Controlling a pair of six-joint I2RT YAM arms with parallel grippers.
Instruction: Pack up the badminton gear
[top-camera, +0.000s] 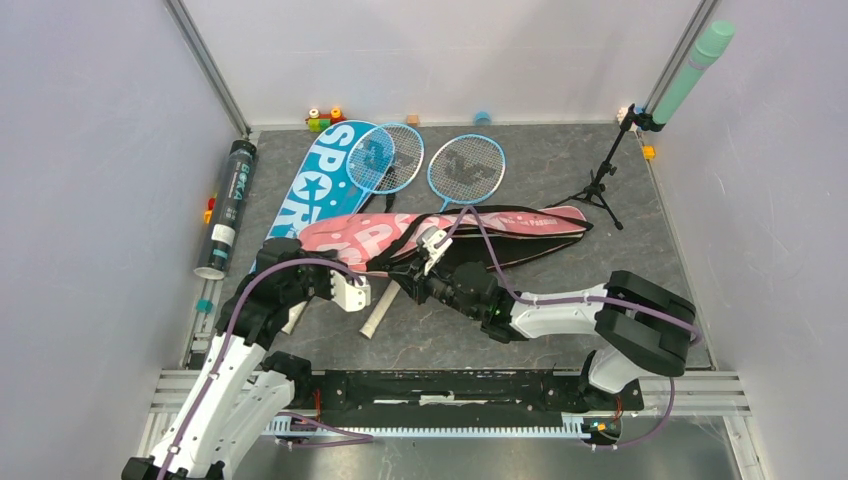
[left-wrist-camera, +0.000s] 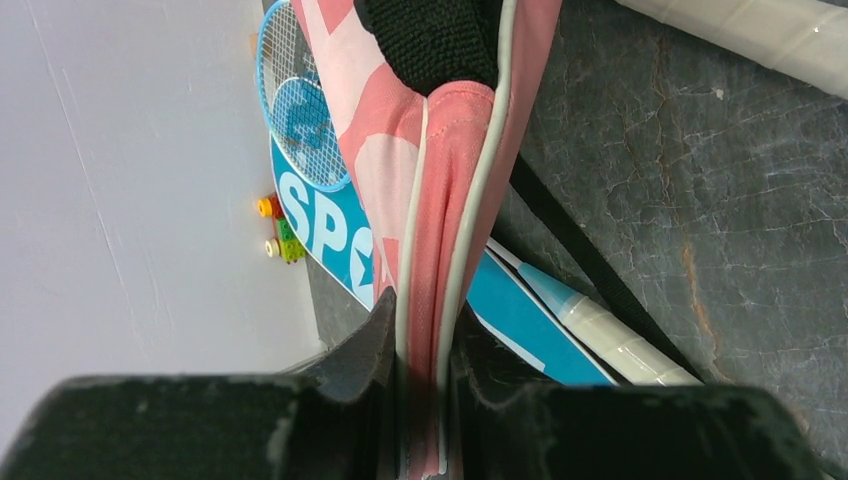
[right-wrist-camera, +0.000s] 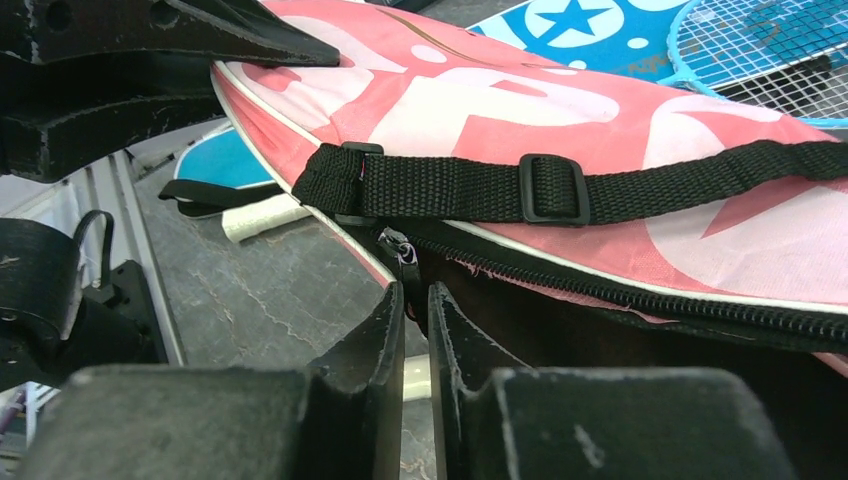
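The pink bag (top-camera: 350, 235) lies across the middle, its zipped side partly open and dark inside. At its left end my left gripper is shut on the bag's white-piped edge. In the right wrist view the metal zipper slider (right-wrist-camera: 397, 243) sits beside a black strap, its dark pull (right-wrist-camera: 412, 285) hanging down. My right gripper is at that pull, fingertips narrowly apart on either side; firm contact cannot be made out. Two blue rackets (top-camera: 467, 168) (top-camera: 405, 160) lie behind the bag, the left one over the blue SPORT bag (top-camera: 318, 175).
A dark shuttlecock tube (top-camera: 228, 210) lies along the left wall. At the right is a small tripod (top-camera: 600, 185) under a green tube (top-camera: 693, 72). Pale racket handles (top-camera: 378, 309) poke out at the front; the floor at front right is partly under my right arm.
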